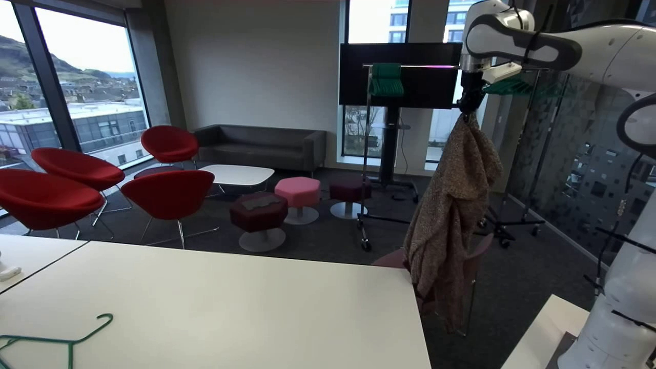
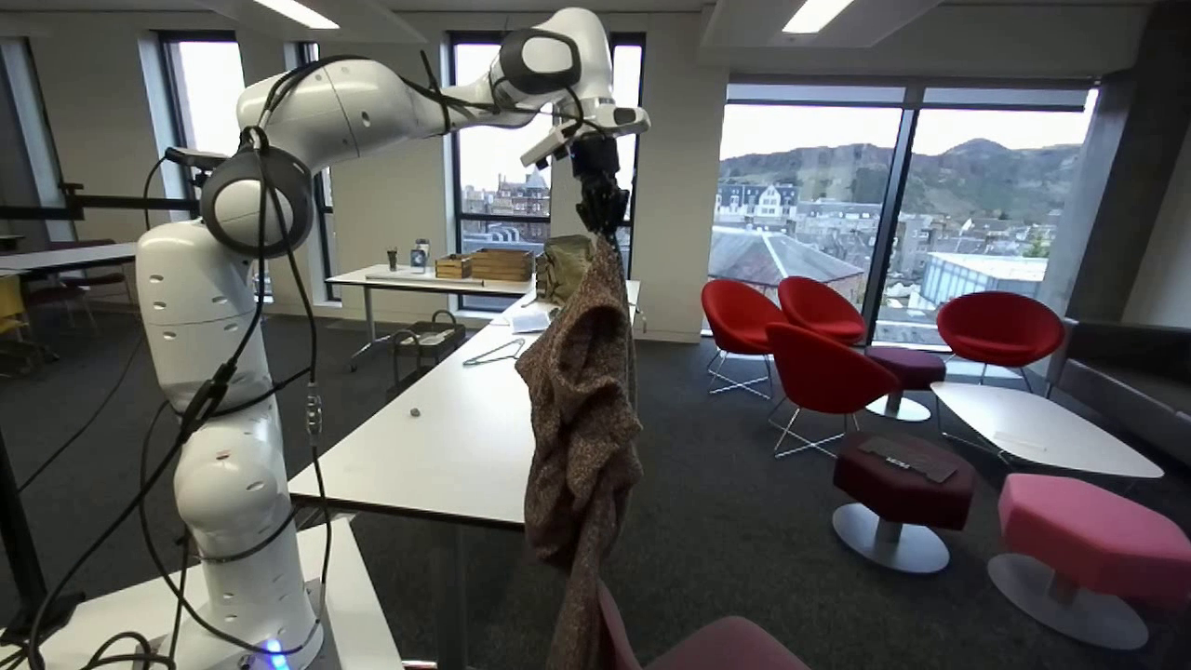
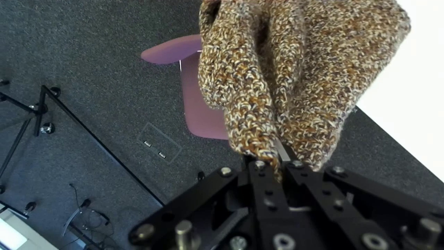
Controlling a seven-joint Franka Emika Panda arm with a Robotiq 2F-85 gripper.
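From my gripper (image 1: pixel 470 110) hangs a brown speckled knitted garment (image 1: pixel 452 203), bunched at the top and falling in long folds beside the end of the white table. The wrist view shows the knit (image 3: pixel 249 100) running up between the fingers, with my gripper shut on it. In exterior view 2 the garment (image 2: pixel 586 413) hangs past the table's near corner, its lower end in front of a pink chair (image 2: pixel 726 648). A green hanger (image 1: pixel 70 341) lies on the white table (image 1: pixel 246 301) at the left.
A wheeled clothes rack (image 1: pixel 367 154) with green hangers (image 1: pixel 386 80) stands behind the garment. More green hangers (image 1: pixel 513 87) show behind the wrist. Red chairs (image 1: pixel 169 193) and stools (image 1: pixel 298 193) fill the area beyond the table. Most of the tabletop is bare.
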